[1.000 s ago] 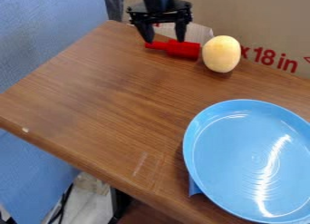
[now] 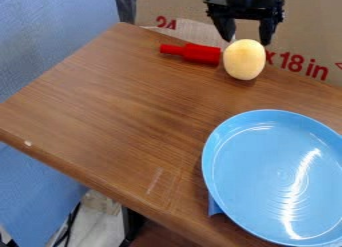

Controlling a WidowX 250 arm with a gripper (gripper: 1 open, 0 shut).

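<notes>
My black gripper point(image 2: 246, 35) hangs at the top of the view with its two fingers apart, just above and around the upper part of a pale yellow egg-shaped object point(image 2: 245, 60). A red cylindrical object point(image 2: 190, 52) lies on the wooden table to the left of it, near the back edge. A large blue plate point(image 2: 267, 176) sits at the lower right of the table.
A cardboard box point(image 2: 311, 31) with red print stands behind the table. The left and middle of the wooden table point(image 2: 114, 101) are clear. A blue padded surface point(image 2: 40, 31) lies beyond the left edge.
My gripper has moved to the right, from over the red object to over the yellow egg-shaped object. The objects on the table have not visibly moved.
</notes>
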